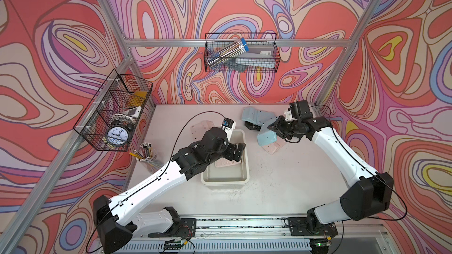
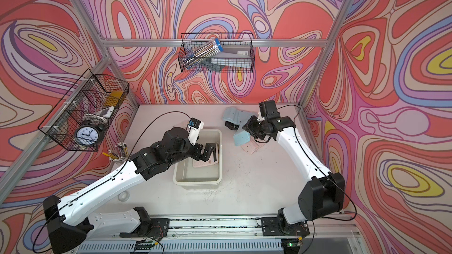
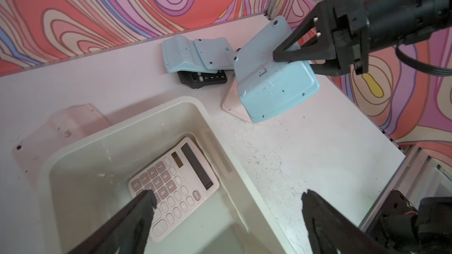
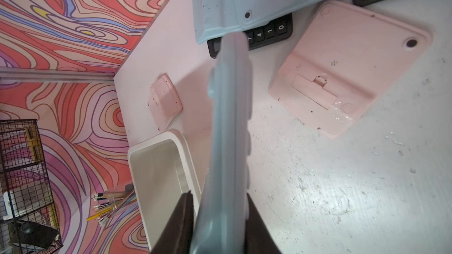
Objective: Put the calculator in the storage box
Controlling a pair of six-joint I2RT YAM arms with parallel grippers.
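Observation:
The cream storage box stands on the table with a pink calculator lying face up inside, tilted against the far end or side. Over the box, my left gripper is open, its fingers apart and nothing between them. Right of the box, my right gripper is shut on a light blue calculator, held tilted above the table. In the right wrist view that same blue calculator appears edge-on between the dark fingers.
Behind the held one, more blue calculators rest on a black calculator. A pink calculator lies face down to the right; another pink one is beyond the box. The front right table is clear.

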